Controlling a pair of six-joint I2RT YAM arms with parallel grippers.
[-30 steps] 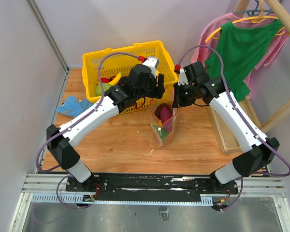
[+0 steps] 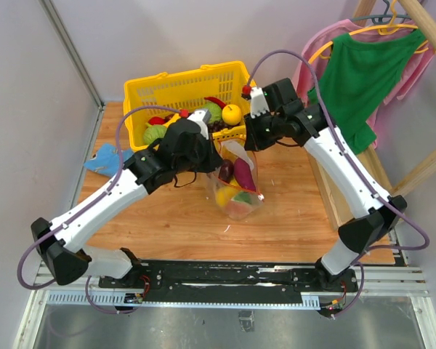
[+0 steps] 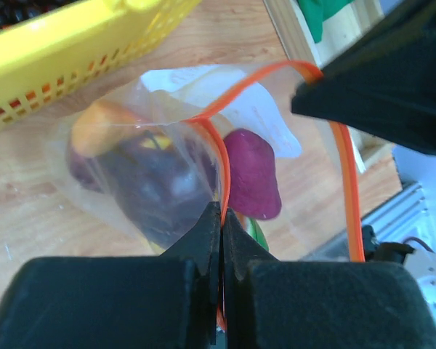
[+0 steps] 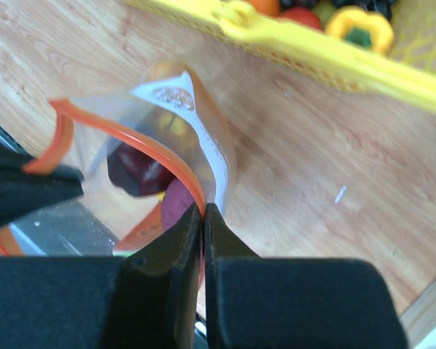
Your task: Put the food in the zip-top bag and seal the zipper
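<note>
The clear zip bag [image 2: 237, 196] with an orange rim hangs between both grippers, its mouth gaping. Inside it are a purple eggplant-like food [image 3: 251, 174], a dark round one [image 4: 138, 169], and yellow and green pieces lower down. My left gripper is shut on one side of the orange rim, which runs down between its fingers. On the opposite side, my right gripper is also shut on the rim. In the top view the left gripper [image 2: 212, 167] and the right gripper [image 2: 253, 145] stand a short way apart above the bag.
Behind the bag stands a yellow basket [image 2: 142, 91] of several foods, close to both grippers. A blue cloth [image 2: 107, 160] lies at the left. A wooden rack with a green top [image 2: 363, 80] stands at the right. The front of the wooden table [image 2: 298, 233] is clear.
My left gripper has moved left and toward the front, now shut on the bag's rim. The right gripper has shifted left. The bag has moved left and its mouth is spread wider.
</note>
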